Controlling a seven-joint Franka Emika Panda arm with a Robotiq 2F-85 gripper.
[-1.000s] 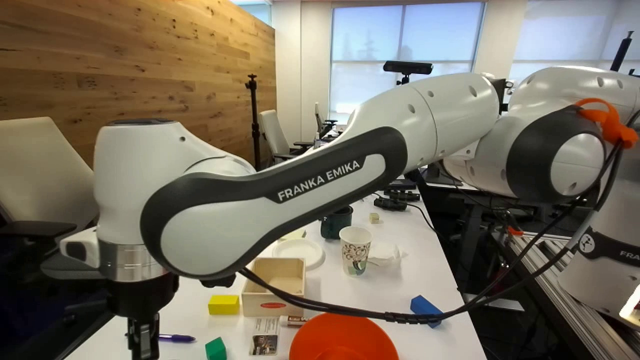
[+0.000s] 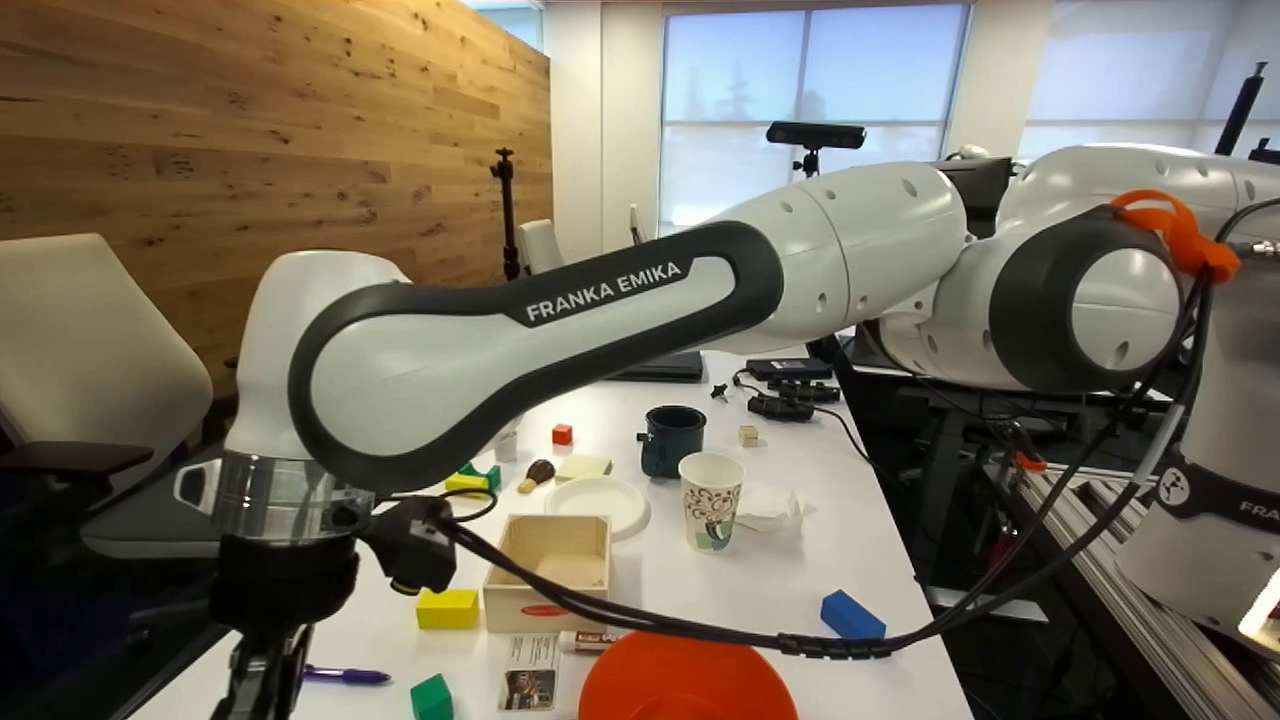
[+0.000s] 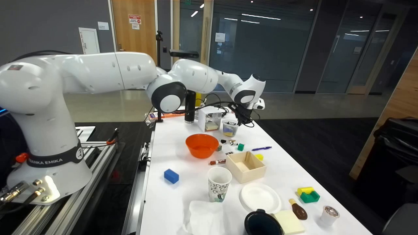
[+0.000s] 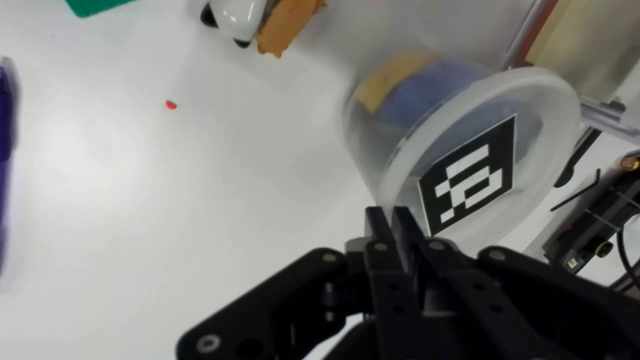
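Note:
A clear plastic tub [image 4: 403, 155] with a pale rounded rim fills the right of the wrist view. Inside it lie a card with a black-and-white marker [image 4: 468, 180] and something blue and yellow. My gripper is shut on the near edge of that rim, its fingertips close together. In exterior view 2 the tub [image 3: 230, 128] is at the table's far end, my gripper [image 3: 241, 120] at its right side, with cables close by. Exterior view 1 cuts off the fingertips and hides the tub. Whether the tub is off the table, I cannot tell.
A clear-fronted white box [image 3: 208, 118] stands close beside the tub. Around it are an orange bowl [image 3: 201, 145], a green block [image 3: 240, 147], a purple pen [image 3: 261, 148] and small toys. A wooden box [image 3: 246, 166] sits nearer the table's middle.
The forearm has come higher and the wrist has turned, bringing the camera mount and its cable into sight. My gripper has shifted slightly left in exterior view 1. The table objects seen there stay put.

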